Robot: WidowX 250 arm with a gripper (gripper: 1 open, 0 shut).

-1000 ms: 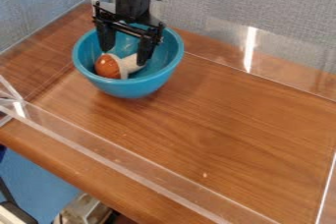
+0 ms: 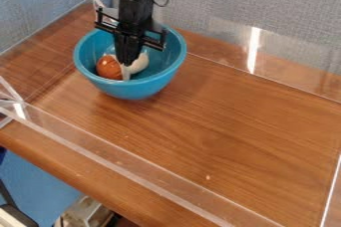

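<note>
A turquoise bowl [image 2: 154, 82] sits on the wooden table near the back left. It holds an orange-red round object [image 2: 110, 68] and a pale cream piece [image 2: 136, 64], partly hidden behind my gripper. My black gripper [image 2: 127, 54] reaches down into the bowl from above, its tips over the pale piece. The fingers are close together, and whether anything is between them is hard to make out.
The wooden table [image 2: 240, 141] is bare to the right and front of the bowl, with clear strips along its edges. Grey textured walls stand behind and to the left. Some hardware shows below the table at lower left.
My fingers have drawn closer together and sit lower over the pale piece, which is now more covered. The bowl looks about where it was.
</note>
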